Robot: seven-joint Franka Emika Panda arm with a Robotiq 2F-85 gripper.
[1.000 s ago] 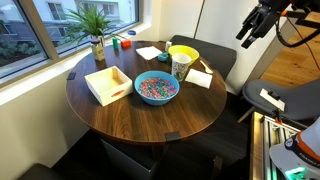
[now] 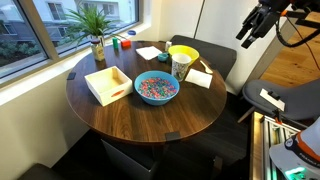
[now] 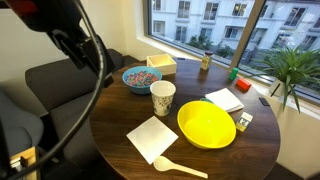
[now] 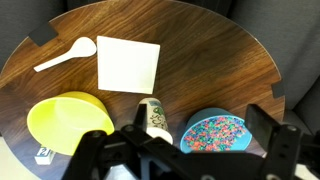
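My gripper is open above the round wooden table, its black fingers (image 4: 92,150) wide apart and nothing held between them. A patterned cup (image 3: 163,97) stands upright near a yellow bowl (image 3: 206,124) and a blue bowl (image 4: 216,130) filled with small pink and blue pieces. On the bare wood lie a white square sheet (image 4: 127,65) and a light spoon (image 4: 66,54). In exterior view 1 the gripper (image 2: 244,42) hangs high at the upper right, well clear of everything on the table.
A cream open box (image 2: 108,85) sits by the blue bowl. Near the window are a potted plant (image 2: 93,24) and a red item (image 2: 126,43). A small white and yellow box (image 3: 243,121) is beside the yellow bowl. The table (image 2: 110,120) is bare toward its front left.
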